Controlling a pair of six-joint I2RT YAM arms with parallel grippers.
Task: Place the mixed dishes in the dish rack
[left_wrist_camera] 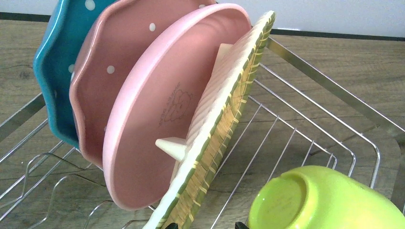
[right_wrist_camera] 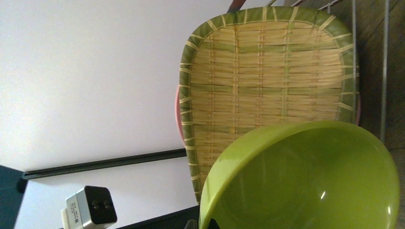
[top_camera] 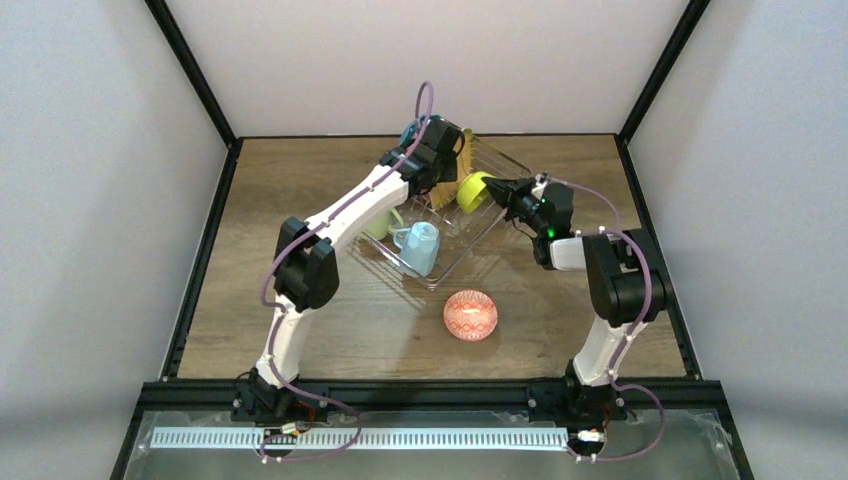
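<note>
A green bowl is tipped on its side over the right part of the wire dish rack. My right gripper is shut on its rim. Just left of the bowl, a woven bamboo tray stands on edge. Behind that tray lean a pink plate, a pink dotted plate and a blue dotted plate. My left gripper hangs over the rack with its tips apart, near the tray; no dish shows between them.
A light blue mug and a pale green cup, partly covered by my left arm, are at the rack's front. The red-patterned bowl sits on the table before the rack. Bare table lies left and right.
</note>
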